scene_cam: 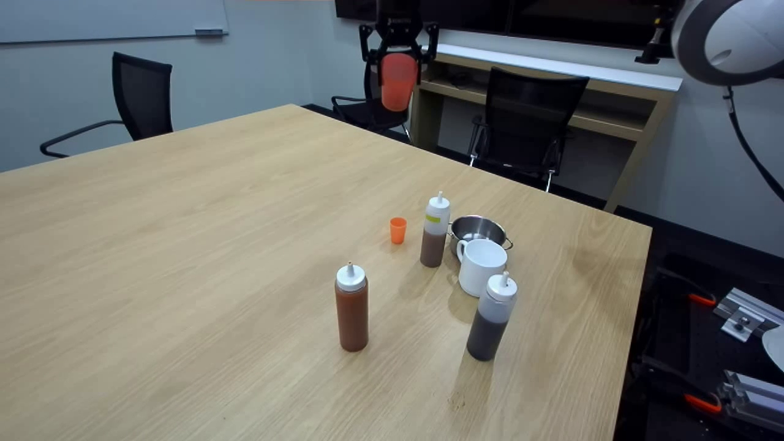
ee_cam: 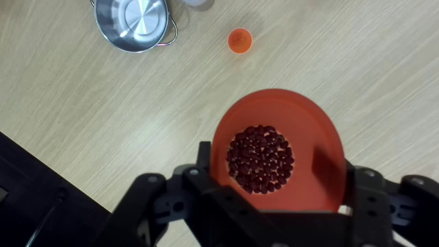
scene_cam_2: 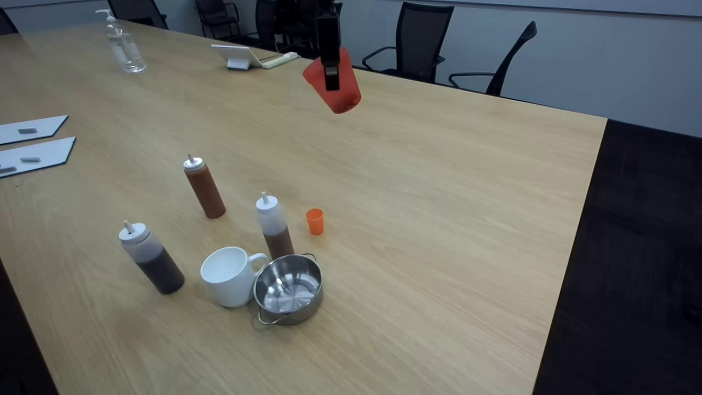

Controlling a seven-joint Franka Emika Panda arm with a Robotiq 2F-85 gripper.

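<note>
High above the table, my gripper (scene_cam: 399, 66) is shut on a red cup (scene_cam: 398, 87), one finger on either side of it. Dark red beans (ee_cam: 261, 160) cover part of the cup's bottom in the wrist view. The cup hangs tilted in exterior view 2, clear of the tabletop. Below it on the table stands a small orange cup (scene_cam_2: 315, 221), with fine grains inside (ee_cam: 239, 40) seen from above. A steel pot (scene_cam_2: 288, 289) with two wire handles stands close by; its inside looks empty.
A white mug (scene_cam: 482, 266) stands against the pot. Around them are a brown-filled bottle (scene_cam: 434, 231), a reddish-brown bottle (scene_cam: 352, 309) and a dark-sauce bottle (scene_cam: 492, 317). The left of the table in exterior view 1 is bare.
</note>
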